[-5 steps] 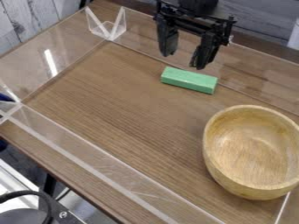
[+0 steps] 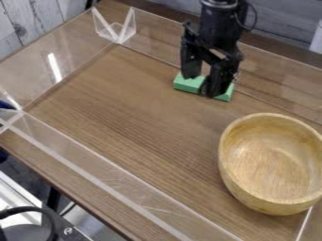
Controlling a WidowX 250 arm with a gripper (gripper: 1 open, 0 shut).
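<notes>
My black gripper point(image 2: 209, 69) hangs over a green block point(image 2: 185, 83) near the upper middle of the camera view, its open fingers down around the block and partly hiding it. Whether the fingers touch the block I cannot tell.
A large tan bowl point(image 2: 270, 169) fills the lower right. A small clear holder point(image 2: 115, 28) stands at the upper left. The wooden table point(image 2: 113, 141) is clear in the middle and left. A black cable or part lies at the bottom left corner.
My gripper has come down and toward the camera, from behind the green block to over it. The block looks to be in the same place.
</notes>
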